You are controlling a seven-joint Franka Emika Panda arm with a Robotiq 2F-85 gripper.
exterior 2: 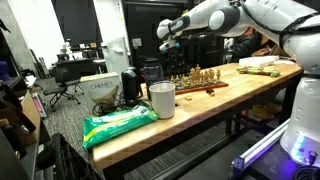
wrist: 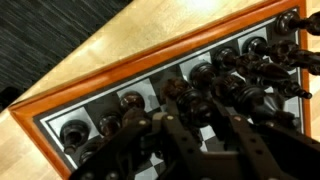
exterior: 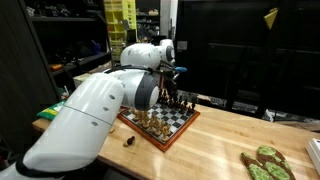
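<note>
In the wrist view a chessboard [wrist: 100, 90] with an orange-brown wooden frame holds dark chess pieces. My gripper is shut on a dark chess piece [wrist: 188, 97] over the row by the frame. Its fingers partly cover that piece, and I cannot tell whether its base touches the board. Exterior view 1 has the board [exterior: 182, 119] on the table, partly behind my arm, with light pieces [exterior: 152, 124] on the near side and dark pieces [exterior: 180, 102] at the far side.
Close neighbours of the held piece include a dark piece [wrist: 203, 74] and several others. A small dark piece [exterior: 130, 141] lies off the board. A green patterned item [exterior: 266, 163] is at the right; the table [exterior: 225, 135] between is clear.
</note>
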